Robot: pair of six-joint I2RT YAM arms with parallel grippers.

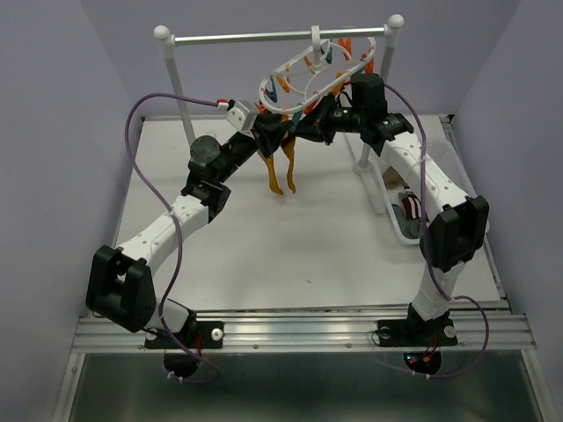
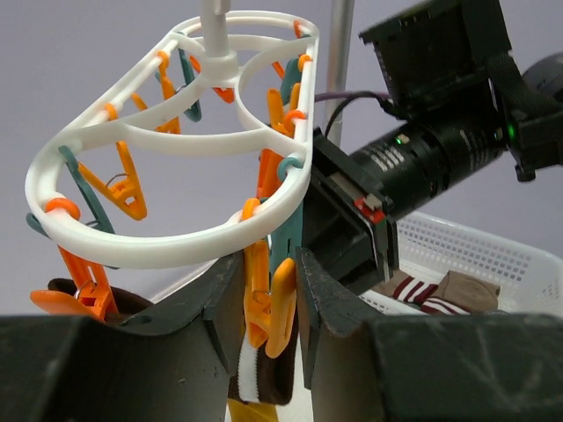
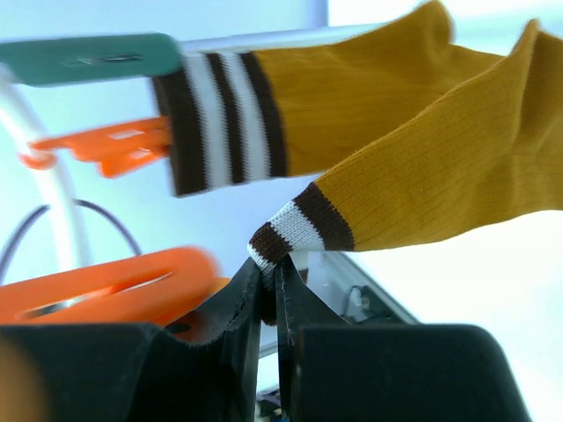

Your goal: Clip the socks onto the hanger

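Note:
The white oval hanger [image 2: 176,230] with orange and teal clips hangs from the rack [image 1: 264,37]. My left gripper is shut on an orange clip [image 2: 257,272] at the hanger's rim. My right gripper is shut on the striped cuff of a mustard sock [image 3: 422,167], just below the hanger beside an orange clip. A second mustard sock with a striped cuff [image 3: 343,105] hangs alongside, by an orange clip.
A white basket [image 1: 449,171] with more socks, some striped, stands at the right behind my right arm. The white table [image 1: 290,255] is clear in front.

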